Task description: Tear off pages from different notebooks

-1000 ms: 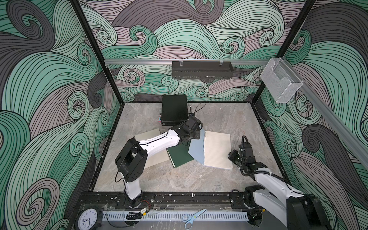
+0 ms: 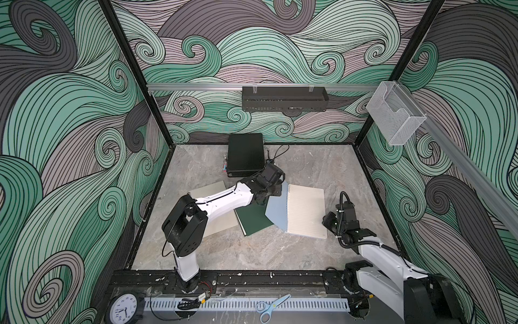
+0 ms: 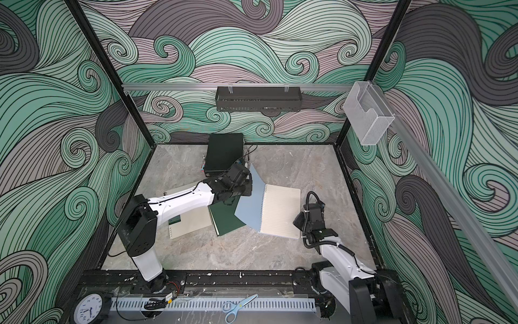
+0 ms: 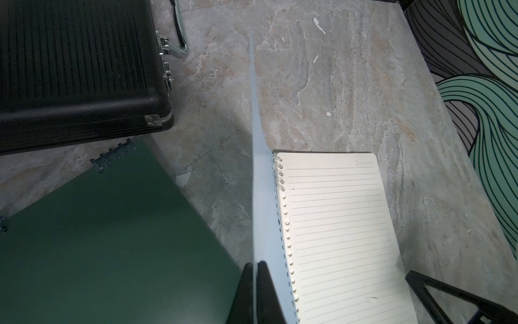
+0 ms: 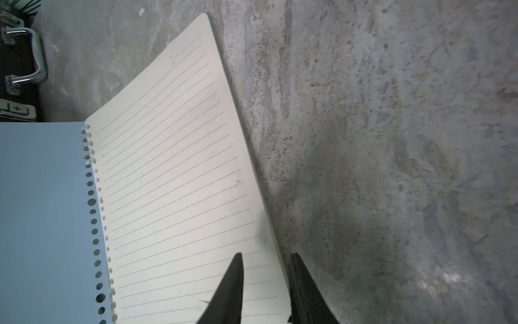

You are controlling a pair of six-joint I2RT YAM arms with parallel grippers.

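Note:
A spiral notebook lies open on the table, its lined page facing up and its blue cover lifted on the left. My left gripper is shut on that cover, which stands edge-on between its fingertips in the left wrist view. At the page's lower right edge, my right gripper is partly open; the edge of the page runs through the gap between its fingers, and nothing looks pinched. A dark green notebook and a pale notebook lie to the left, partly behind my left arm.
The black case stands at the back, close to my left gripper. Light-blue scissors lie on the front rail beside a clock. Bare table shows behind and to the right of the open notebook.
My right gripper has shifted very slightly to the right at the page's edge. The left arm and the lifted blue cover have stayed put.

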